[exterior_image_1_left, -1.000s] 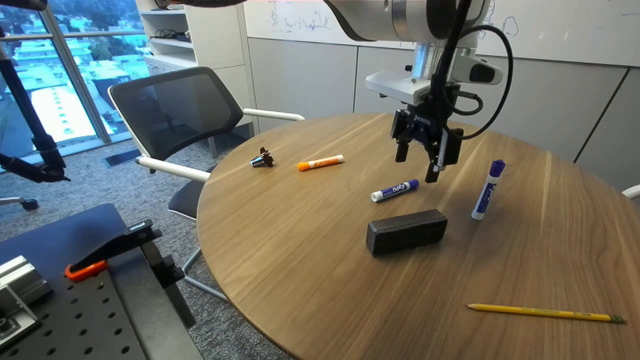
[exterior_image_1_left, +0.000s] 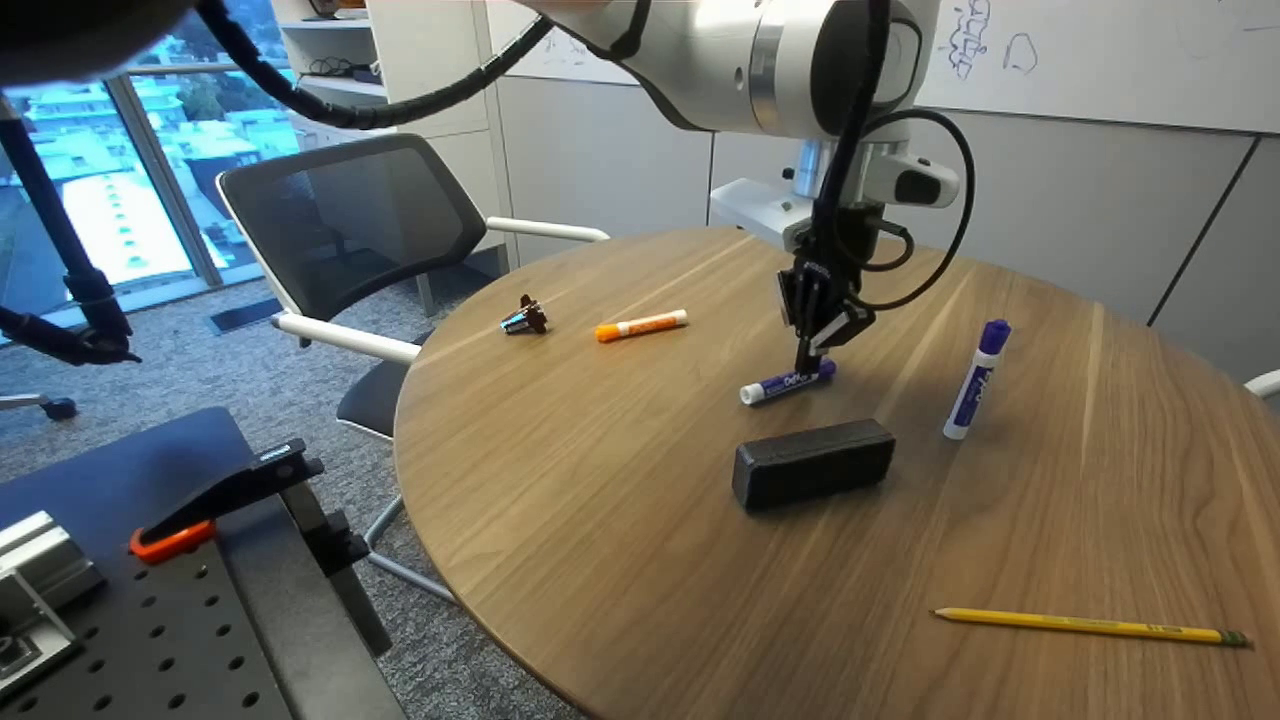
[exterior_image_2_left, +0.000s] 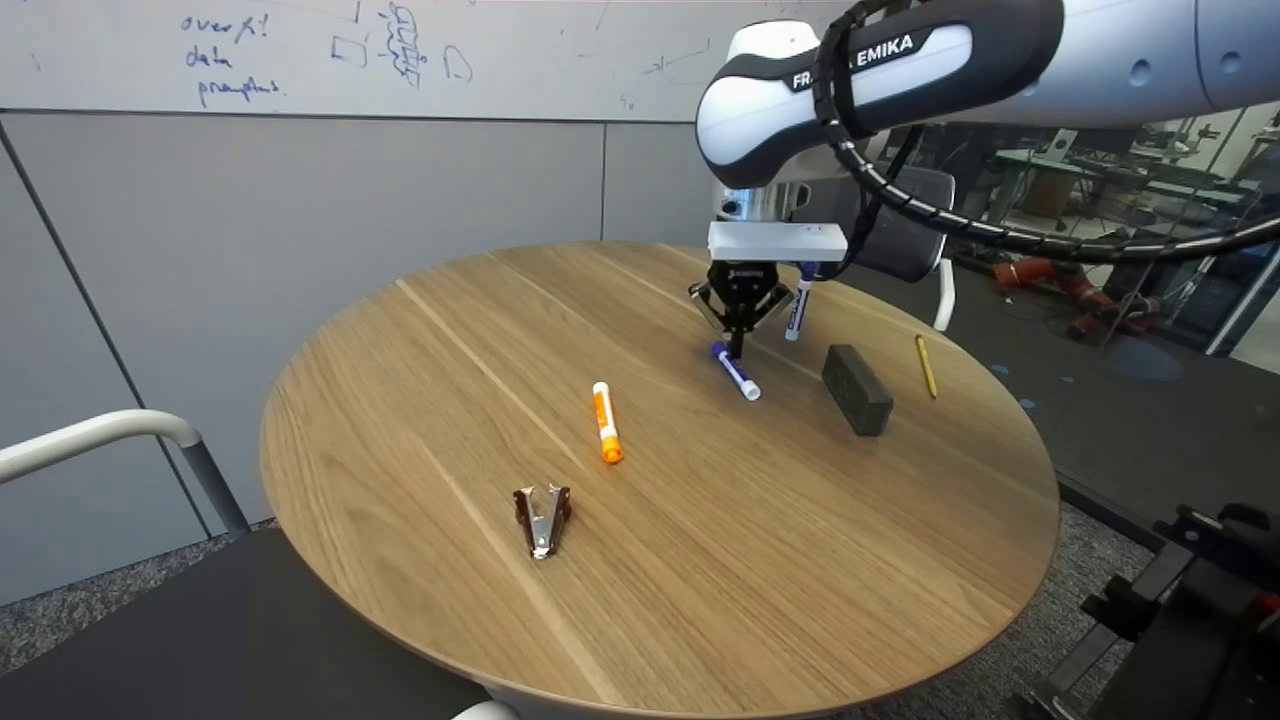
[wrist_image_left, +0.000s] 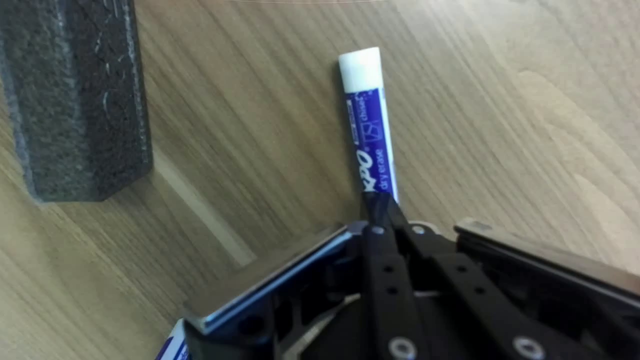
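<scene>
My gripper is shut, its fingertips together directly over the purple Expo marker (wrist_image_left: 370, 132). Nothing shows between the fingers. This marker lies on the round wooden table, its white end pointing away from the gripper in the wrist view; the fingers hide its purple cap there. In exterior view 1 the gripper (exterior_image_1_left: 811, 364) is low at the cap end of the lying marker (exterior_image_1_left: 780, 385); whether the tips touch it, I cannot tell. Another purple marker (exterior_image_1_left: 978, 379) stands upright, cap up, to the right, and a bit of it shows at the wrist view's lower left.
The black eraser block (exterior_image_1_left: 813, 463) is close in front of the lying marker. An orange marker (exterior_image_1_left: 641, 325) and a staple remover (exterior_image_1_left: 524, 316) lie to the left. A yellow pencil (exterior_image_1_left: 1092, 625) is near the front right. The table's front left is bare.
A second ago the gripper was open and higher, a little to the right. It has come down to the lying marker and shut; the marker has barely moved.
</scene>
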